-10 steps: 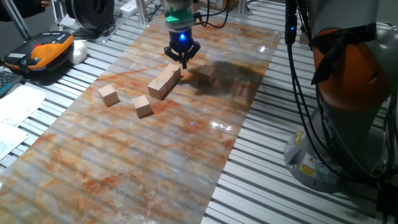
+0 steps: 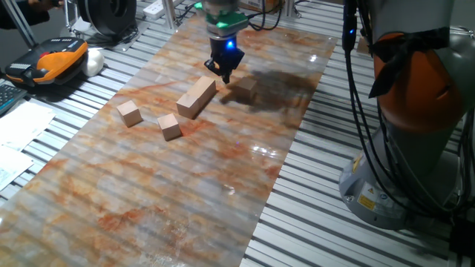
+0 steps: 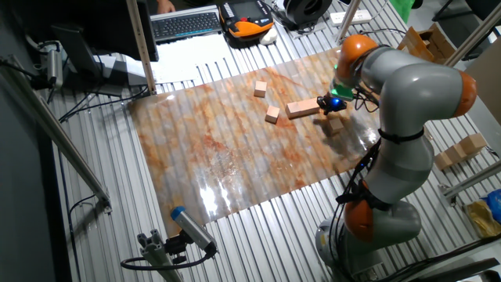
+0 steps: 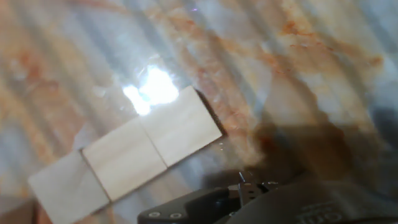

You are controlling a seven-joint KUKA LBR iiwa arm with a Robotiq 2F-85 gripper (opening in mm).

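Three wooden blocks lie end to end as one row [image 4: 127, 155] in the wrist view; from outside it appears as a long bar [image 2: 197, 97]. Two separate cubes, one farther left [image 2: 129, 113] and one nearer the row [image 2: 169, 127], rest on the marbled sheet. Another cube [image 2: 245, 90] sits in the arm's shadow, right of the row. My gripper [image 2: 225, 78] hangs above the sheet between the row's far end and the shaded cube, apart from both. Nothing shows in its grasp. Only part of its dark body enters the wrist view's bottom edge, so how far its fingers stand apart is unclear.
The front of the marbled sheet [image 2: 141, 200] is clear. Beyond its left edge are papers and an orange-and-black device [image 2: 50, 61]. Outside the sheet, more wooden blocks [image 3: 462, 151] lie behind the arm. A camera on a post [image 3: 192, 229] stands by the front edge.
My gripper has shifted slightly right in exterior view 1 and turned a little, toward the shaded cube's side. The blocks have stayed where they were.
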